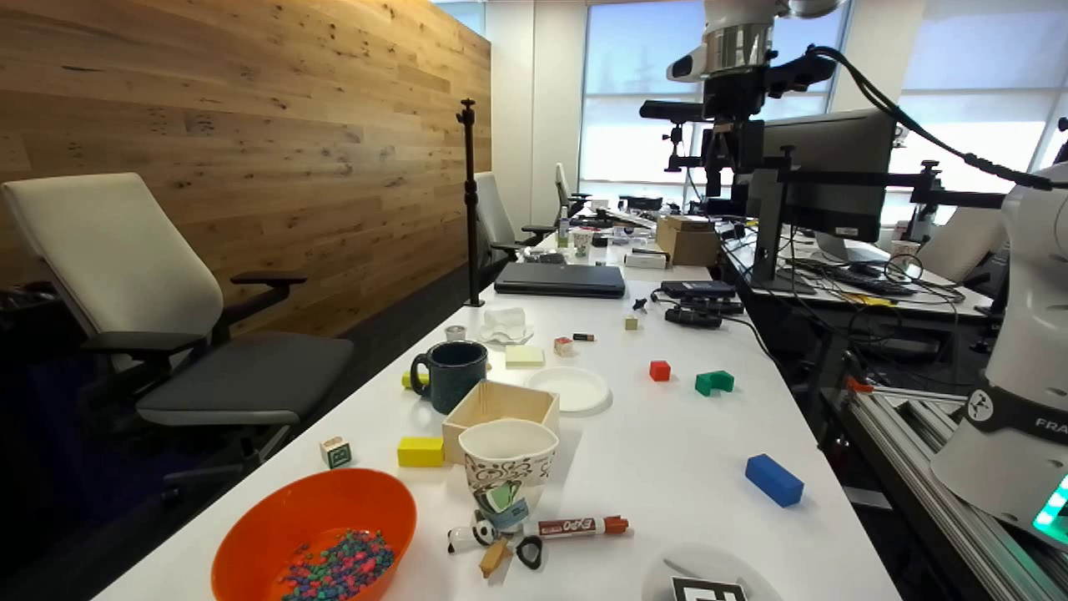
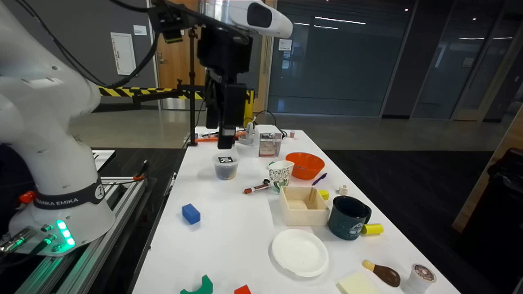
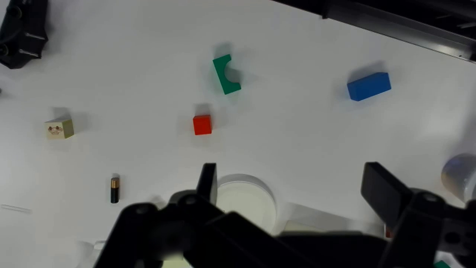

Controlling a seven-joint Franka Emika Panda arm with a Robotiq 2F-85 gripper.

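My gripper hangs high above the table, its fingers wide apart and nothing between them in the wrist view. Beyond them on the white table lie a red cube, a green arch block and a blue block, all apart from the gripper. A white plate sits beside an open wooden box. The dark mug stands next to that box. A patterned paper cup is on the box's other side, in front of an orange bowl holding small coloured pieces.
A red marker and small toys lie by the cup. A lidded clear tub stands near the table's robot side. Yellow blocks flank the box and mug. At the far end are a black laptop and cables. Mid-table around the blue block is open.
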